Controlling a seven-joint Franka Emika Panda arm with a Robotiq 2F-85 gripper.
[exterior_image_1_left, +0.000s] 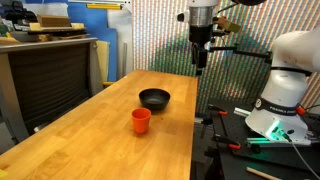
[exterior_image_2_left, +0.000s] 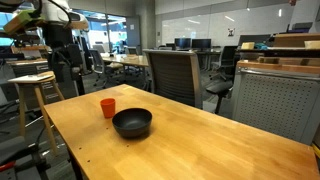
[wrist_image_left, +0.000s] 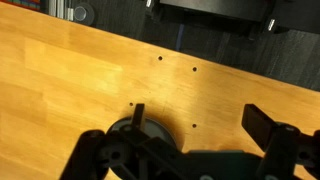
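A red cup (exterior_image_1_left: 141, 121) stands upright on the wooden table, beside a black bowl (exterior_image_1_left: 154, 99). From the other side, the cup (exterior_image_2_left: 108, 107) and bowl (exterior_image_2_left: 132, 124) appear with no gap of bare wood between them. My gripper (exterior_image_1_left: 197, 68) hangs well above the table near its robot-side edge, touching neither object. In the wrist view the gripper is open, its black fingers wide apart with tabletop and part of the bowl between them. Part of the bowl (wrist_image_left: 152, 130) also shows beyond the left finger. I cannot make out the cup there.
Much of the wooden table (exterior_image_2_left: 210, 145) is bare. A dark office chair (exterior_image_2_left: 175, 77) stands against its far side in the second exterior view. A wooden stool (exterior_image_2_left: 40, 95) is behind the arm. The table's edge and dark mount hardware (wrist_image_left: 225, 45) cross the top of the wrist view.
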